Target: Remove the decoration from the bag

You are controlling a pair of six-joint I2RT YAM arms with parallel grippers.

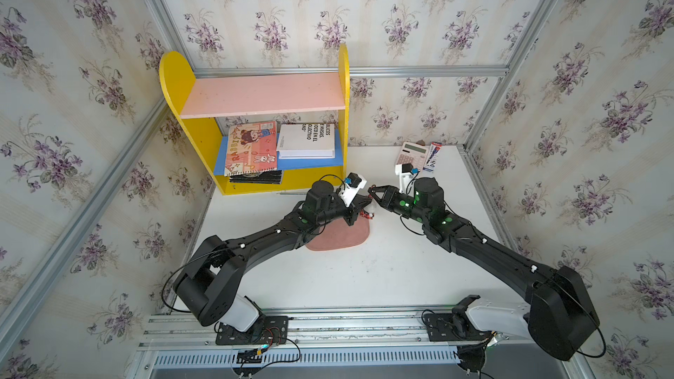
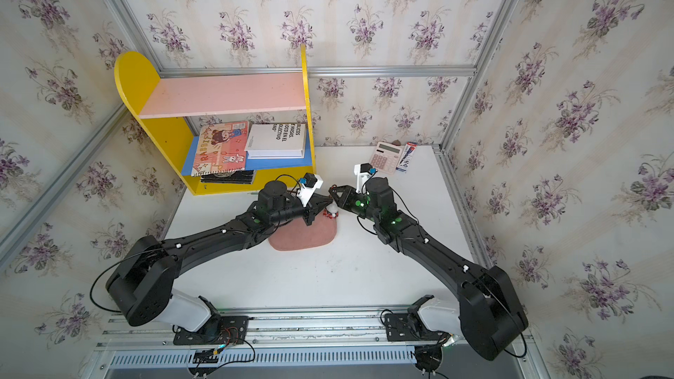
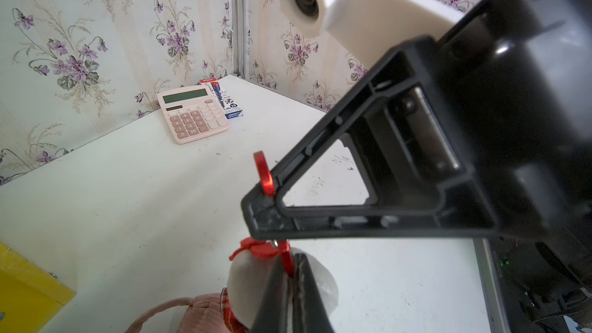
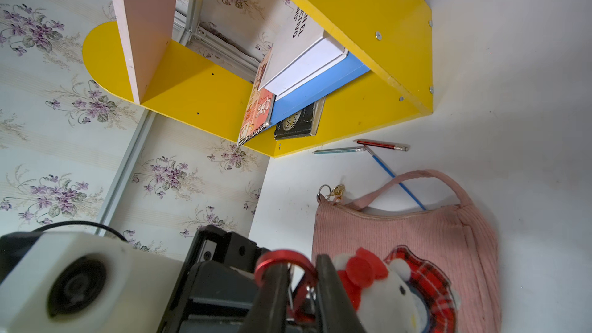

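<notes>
The pink bag (image 4: pixel 394 228) lies on the table. A white plush decoration (image 4: pixel 383 301) with red bow and plaid hangs from a red clip (image 3: pixel 264 172) over the bag. My left gripper is shut at the clip's lower part, above the plush; whether it grips the clip is hard to tell. My right gripper is at the upper part of the red clip, its fingertips close around it; how far open it is does not show clearly. The two grippers meet face to face.
A yellow shelf (image 4: pixel 394 18) with books stands at the back left. Pencils (image 4: pixel 382 145) lie between bag and shelf. A calculator (image 3: pixel 192 116) lies at the back right. The table's front and right are clear.
</notes>
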